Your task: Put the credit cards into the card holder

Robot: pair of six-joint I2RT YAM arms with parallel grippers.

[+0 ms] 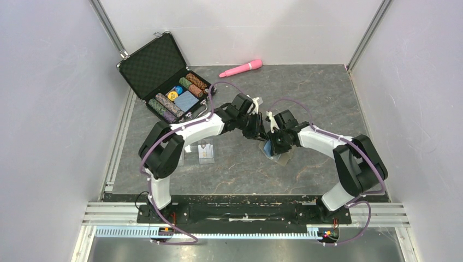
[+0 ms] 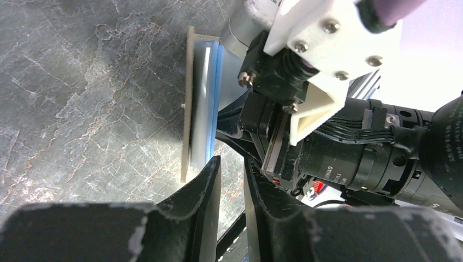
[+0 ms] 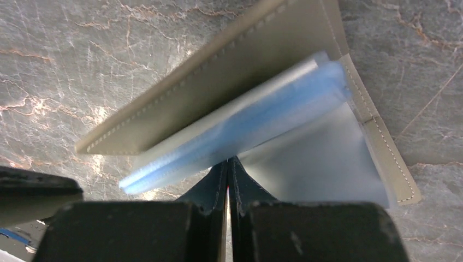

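Observation:
The grey-brown card holder (image 1: 283, 160) lies opened on the table, partly covered by my right gripper (image 1: 275, 151). In the right wrist view, clear sleeves and a blue leaf (image 3: 262, 120) stand tilted between its stitched covers (image 3: 407, 188). There my right gripper is shut, its tips against the blue leaf's lower edge; whether a thin sheet is pinched cannot be made out. My left gripper is open and empty, close beside the holder (image 2: 189, 103), which the left wrist view shows edge-on. A card in a clear sleeve (image 1: 206, 151) lies at the left.
An open black case (image 1: 153, 65) with poker chips stands at the back left, and a pink microphone (image 1: 241, 68) lies at the back. Both grippers are very near each other. The front middle of the table is clear.

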